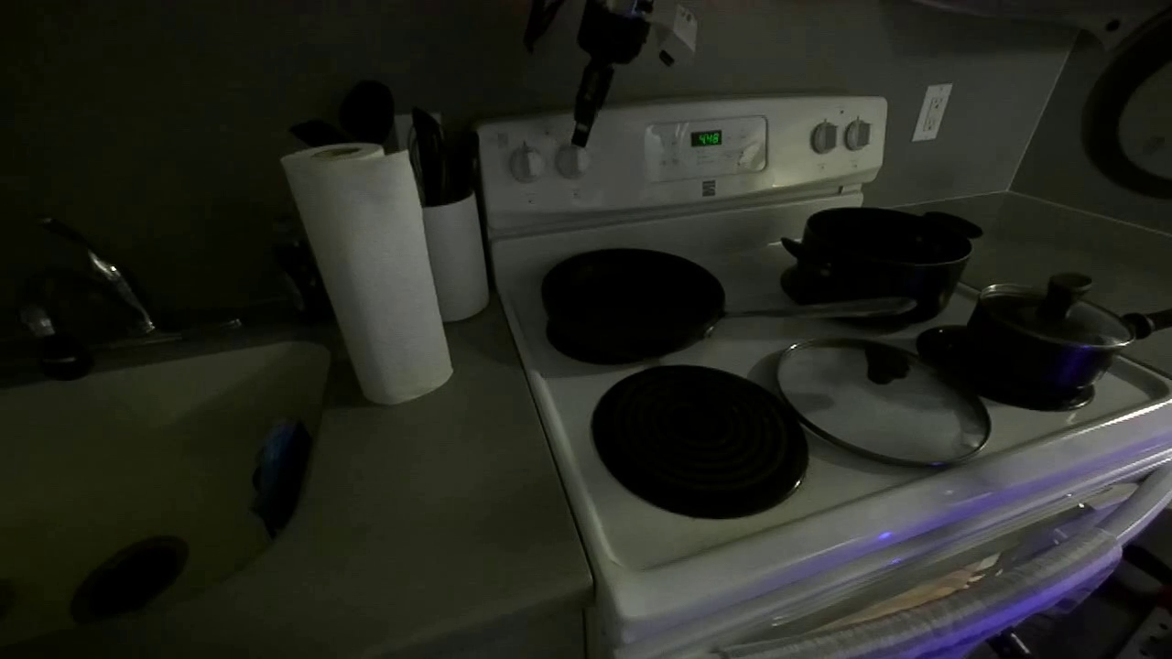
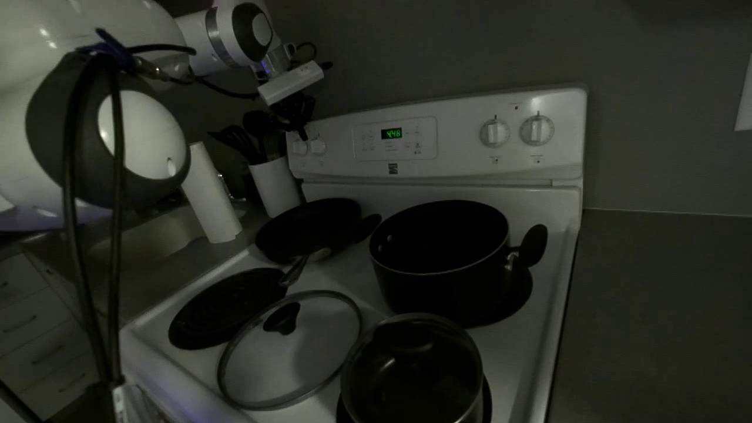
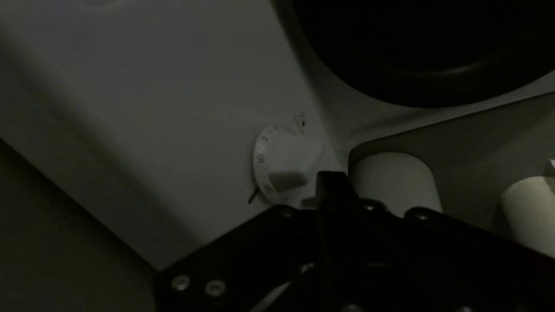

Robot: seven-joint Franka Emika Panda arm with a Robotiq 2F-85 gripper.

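My gripper [image 1: 582, 137] is shut, with nothing showing between its fingers. In exterior view 1 it points down, its tip overlapping the upper part of the second knob [image 1: 572, 163] from the left. The leftmost knob [image 1: 527, 164] stands beside that one on the stove's back panel. From the wrist, a white knob [image 3: 291, 161] with a numbered dial lies just beyond and left of the gripper's tip [image 3: 333, 179]; whether they touch I cannot tell. Exterior view 2 has the dark gripper [image 2: 303, 133] in front of the panel's left end.
Below the panel are a skillet [image 1: 632, 302], a large pot [image 1: 884, 264], a lidded saucepan [image 1: 1033, 346] and a loose glass lid [image 1: 884, 412]. A utensil holder [image 1: 456, 258] and paper towel roll [image 1: 374, 275] stand left of the stove.
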